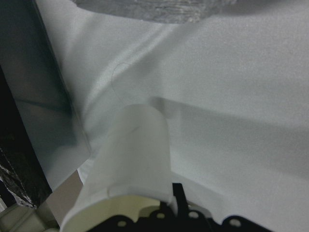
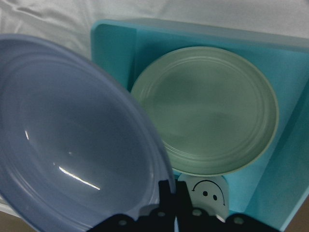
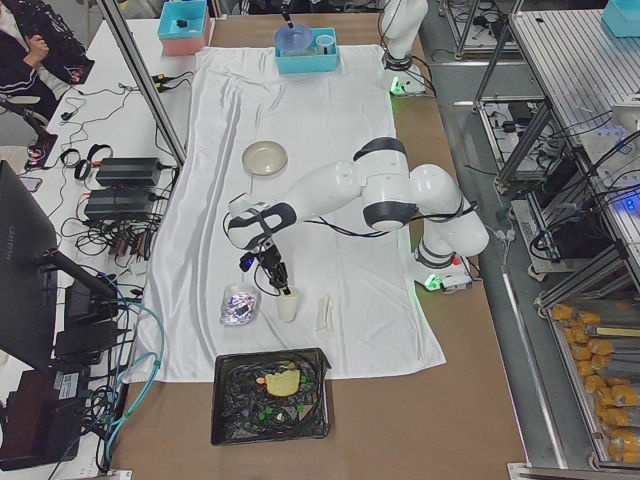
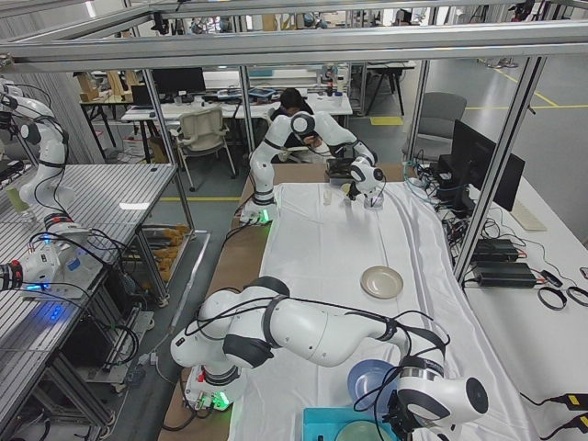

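Note:
My left gripper [image 3: 283, 286] is shut on the rim of a white cup [image 3: 287, 306], which also fills the lower middle of the left wrist view [image 1: 133, 150]. My right gripper is shut on the edge of a blue plate [image 2: 72, 135], held over a turquoise bin [image 3: 298, 63]. Inside that bin lie a pale green plate [image 2: 205, 111] and, beside it, a white item with a smiley face [image 2: 205, 198].
A beige plate [image 3: 264, 158] rests on the white cloth. A foil packet [image 3: 238, 305] and a pale strip [image 3: 325, 313] lie near the cup. A black tray [image 3: 270, 425] with clutter sits at the near edge.

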